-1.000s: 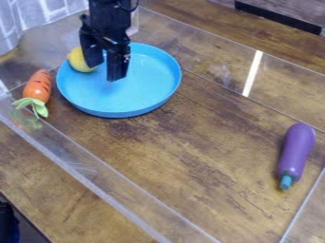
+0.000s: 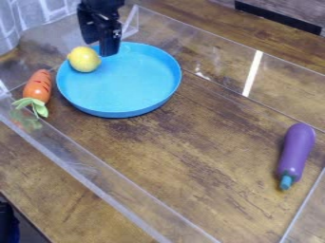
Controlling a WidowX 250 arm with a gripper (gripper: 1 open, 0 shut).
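Observation:
My dark gripper (image 2: 101,34) is open above the far left rim of the blue plate (image 2: 137,84), just beyond a yellow lemon-like object (image 2: 84,58), with nothing visible held in it. The yellow object sits on the plate's left side near the rim.
An orange toy carrot (image 2: 38,87) with pale green leaves lies left of the plate. A purple eggplant-like toy (image 2: 295,152) lies at the right. Clear plastic walls border the wooden surface (image 2: 178,171), whose middle and front are free.
The gripper has risen and moved back from over the plate and the yellow object, which now shows fully and sits slightly lower in view.

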